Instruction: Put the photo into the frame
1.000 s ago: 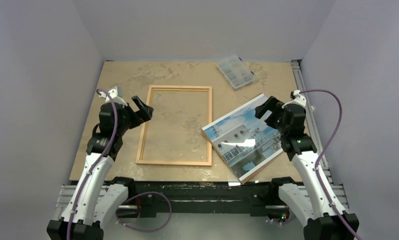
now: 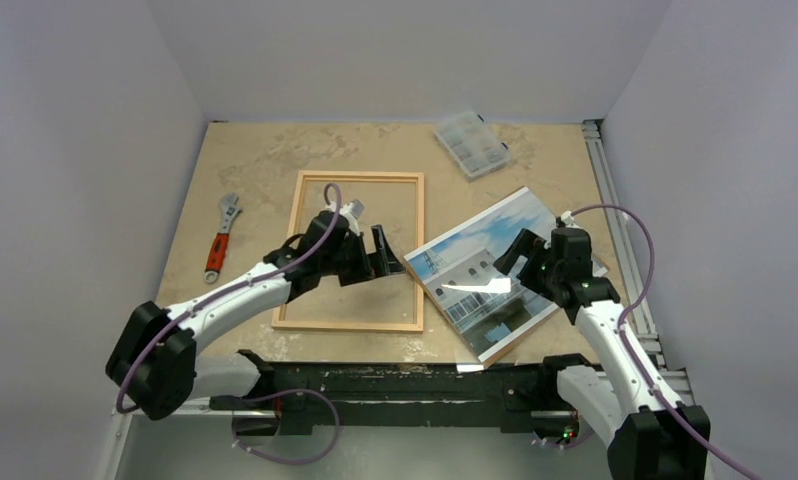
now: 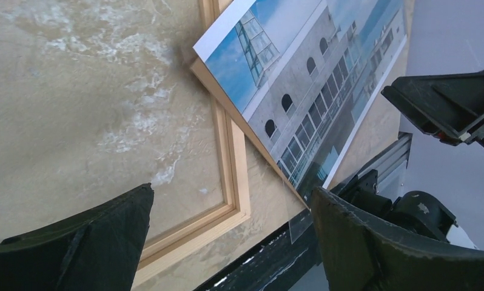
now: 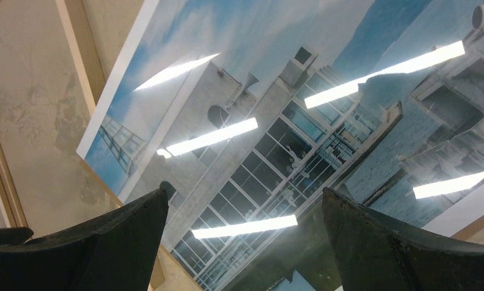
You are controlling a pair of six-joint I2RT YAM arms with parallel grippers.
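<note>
An empty wooden frame lies flat in the middle of the table. To its right the photo, a building under blue sky, lies at a slant on a thin board, its left corner at the frame's right side. Bright lamp reflections cross the photo in the right wrist view. My left gripper stands open above the frame's right half, near the photo's left corner, with nothing between its fingers. Over the photo hangs my right gripper, open and empty; the photo shows between its fingers.
A clear plastic organizer box sits at the back of the table. On the left lies an adjustable wrench with a red handle. A clear sheet edge juts out at the photo's lower end. The table's back left is free.
The left gripper has swung right, from the frame's left side to over its right half. My right gripper has come down and slightly left over the photo. Frame and photo have stayed put.
</note>
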